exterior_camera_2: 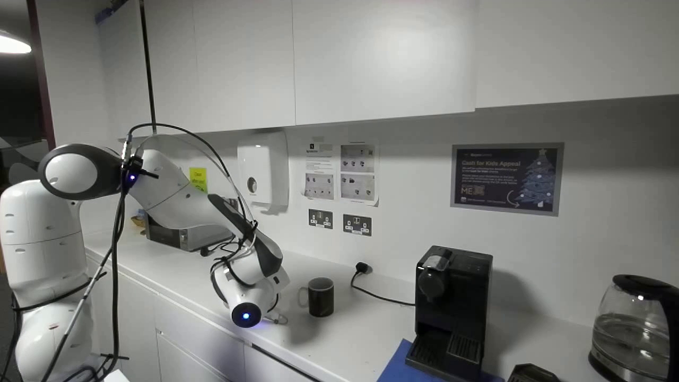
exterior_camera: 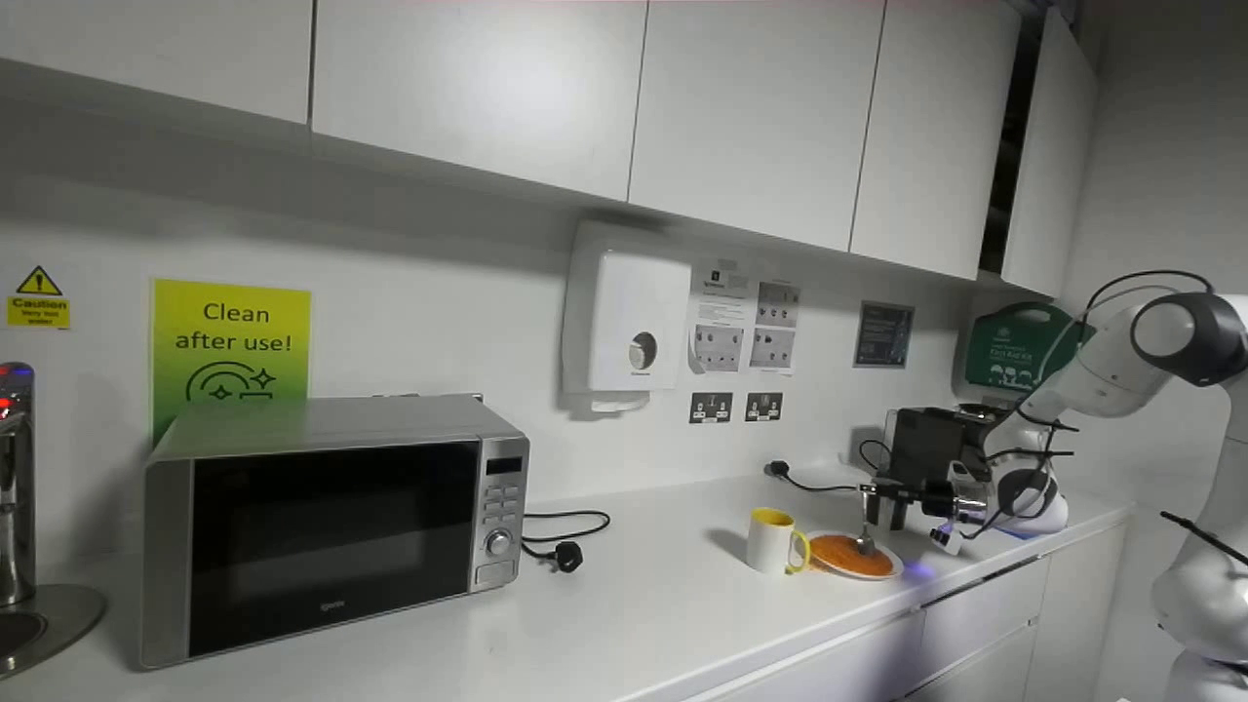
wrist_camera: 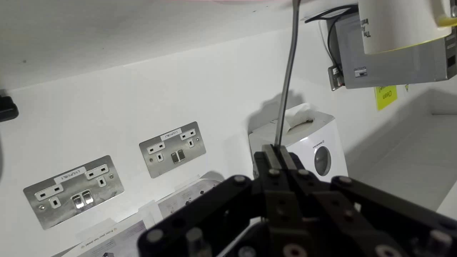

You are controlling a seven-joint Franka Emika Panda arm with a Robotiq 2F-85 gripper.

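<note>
In the wrist view, the thin metal handle of a utensil (wrist_camera: 287,81) runs up from between the fingertips of my gripper, which is shut on it. Exterior view 1 has the gripper (exterior_camera: 868,489) at the right part of the counter, with the utensil's rounded head (exterior_camera: 866,544) hanging down at the orange food. That food (exterior_camera: 839,555) covers most of a white plate (exterior_camera: 886,569). Whether the head presses into it cannot be made out. In exterior view 2 the arm hides the plate.
A white mug (exterior_camera: 769,542) with a yellow inside and handle stands close left of the plate. Behind the gripper is a black coffee machine (exterior_camera: 936,450). The microwave (exterior_camera: 339,526) sits far left, with clear counter (exterior_camera: 655,585) between.
</note>
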